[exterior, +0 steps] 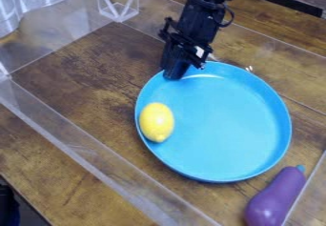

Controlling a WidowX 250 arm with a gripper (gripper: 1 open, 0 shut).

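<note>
The black robot gripper [178,58] is at the top centre, over the back rim of a blue round plate [227,125]; its fingers are dark and bunched, so whether anything is between them is hard to see. A yellow egg-shaped object [156,122] lies in the plate at its left side. A purple eggplant [275,197] lies outside the plate at the lower right.
The wooden surface [76,77] is bare to the left of the plate. Clear plastic walls run along the left and lower left. A small pale object is partly hidden behind the gripper near the plate's back.
</note>
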